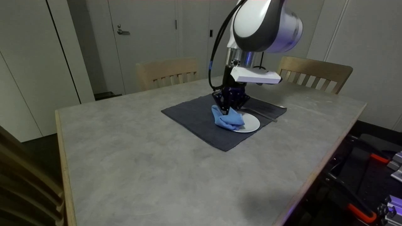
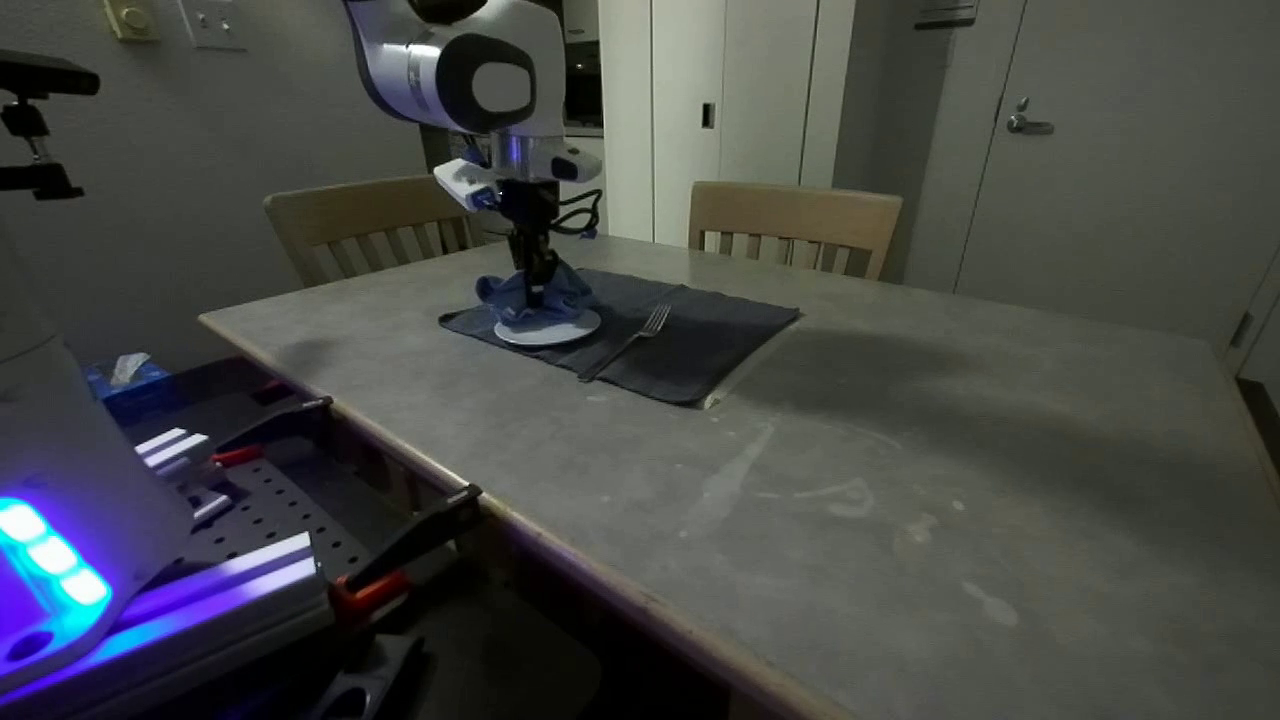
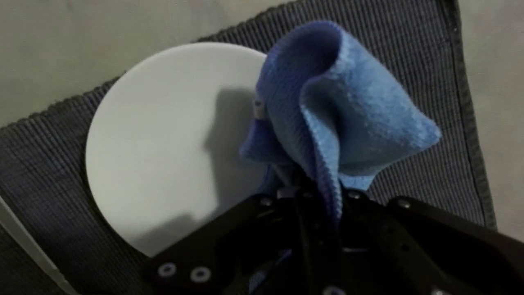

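A crumpled blue cloth point(image 3: 378, 103) is pinched in my gripper point(image 1: 226, 111), whose fingers are shut on a fold of it. In the wrist view the cloth bunches up in front of the fingers and covers one side of a round white plate point(image 3: 162, 132). From the second exterior view, the cloth point(image 2: 570, 290) appears low over the plate point(image 2: 552, 334); whether it touches the plate is hard to tell. The fingertips are partly hidden by the cloth.
The plate lies on a dark grey ribbed placemat point(image 1: 211, 131). A fork point(image 2: 630, 342) rests on the mat beside the plate. Bare grey table point(image 1: 150, 162) surrounds the mat, and wooden chairs point(image 2: 794, 210) stand at its edges.
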